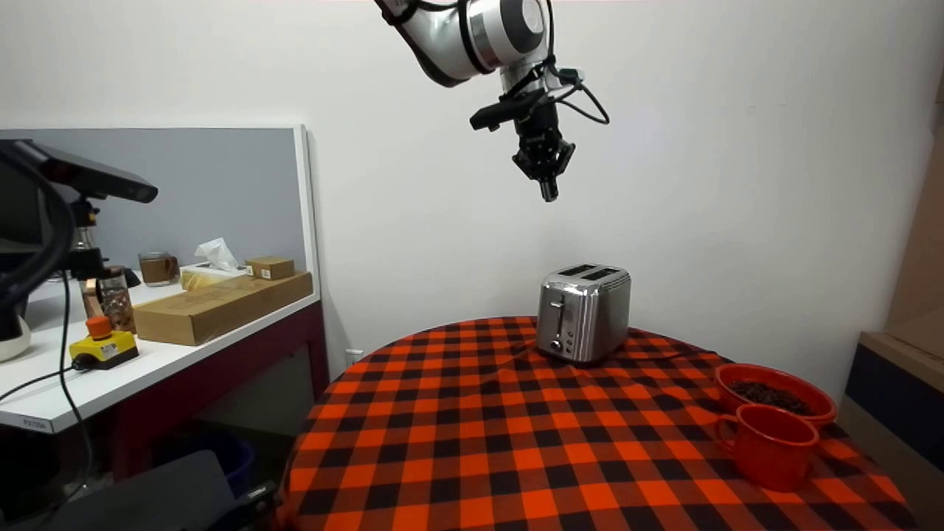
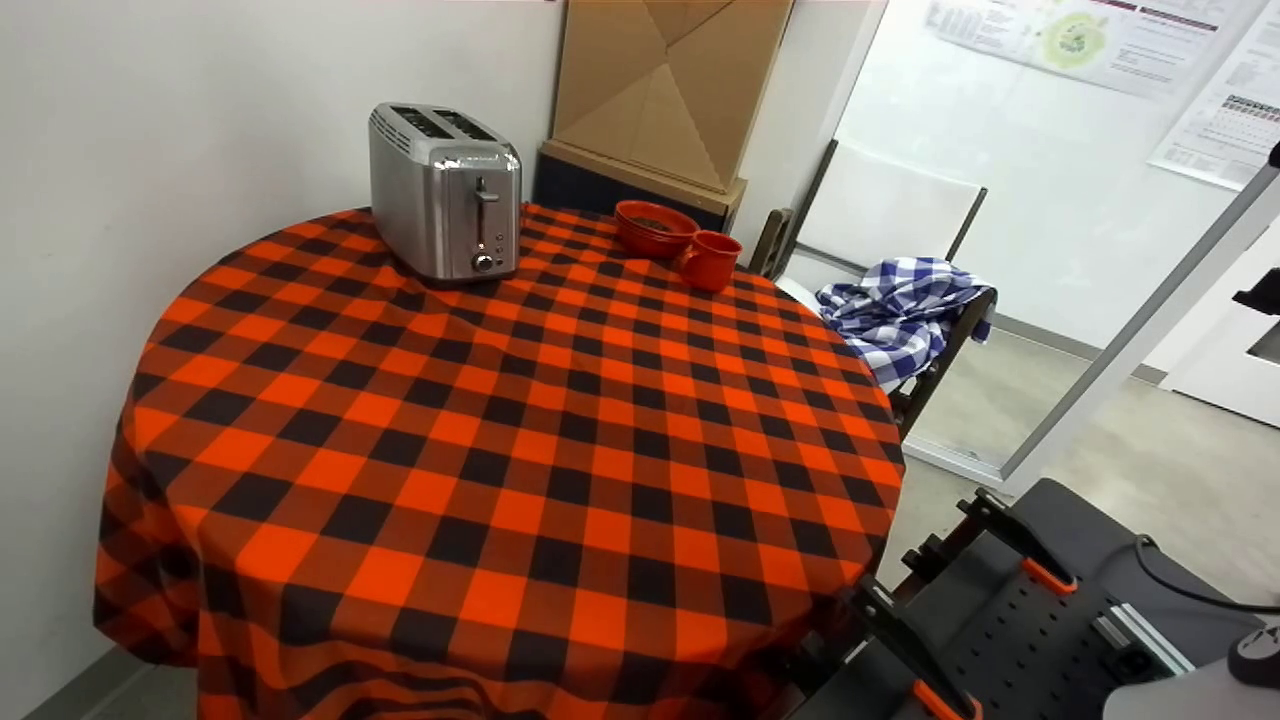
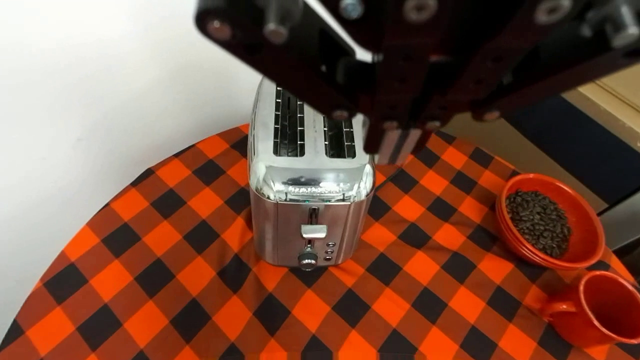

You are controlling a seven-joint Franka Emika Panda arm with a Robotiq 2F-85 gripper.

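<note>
My gripper [image 1: 549,189] hangs in the air well above the toaster, its two fingers together and nothing showing between them. In the wrist view the gripper points down over the toaster's right side. The silver toaster [image 1: 584,314] stands upright at the back of the table, with two empty-looking slots on top and a lever on its front. At the table's right lie a red bowl [image 3: 591,225] holding dark beans [image 3: 538,223] and, in front of it, a red mug [image 3: 576,324], upright, its inside partly seen.
A red and black checked cloth [image 2: 516,480] covers the round table, whose middle and left are clear. The white wall stands close behind the toaster. A side desk [image 1: 177,367] with boxes is at the left; a chair [image 2: 882,216] stands beyond the mug.
</note>
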